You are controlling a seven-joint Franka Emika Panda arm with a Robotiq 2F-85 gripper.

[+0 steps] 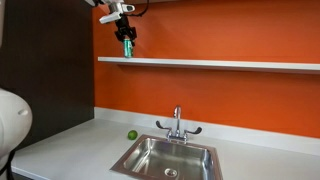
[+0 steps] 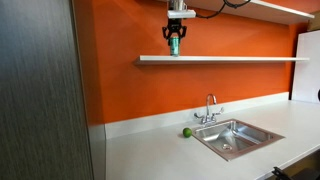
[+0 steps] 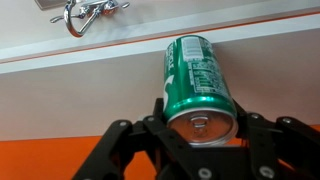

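A green can [image 3: 197,85] is held between the gripper's dark fingers in the wrist view, its metal end facing the camera. In the first exterior view, my gripper [image 1: 128,38] points down around the upper part of the can [image 1: 128,48], just over the left end of the white shelf [image 1: 215,65]. From the second exterior view, the can [image 2: 174,46] stands upright at the shelf [image 2: 215,59], below the gripper [image 2: 175,33]. Whether its bottom touches the shelf I cannot tell for certain.
A green lime [image 1: 132,135] lies on the white counter [image 1: 75,145], left of the steel sink [image 1: 170,158] and its faucet [image 1: 177,125]. A higher shelf [image 2: 265,10] runs above. The lower shelf's right part is clear.
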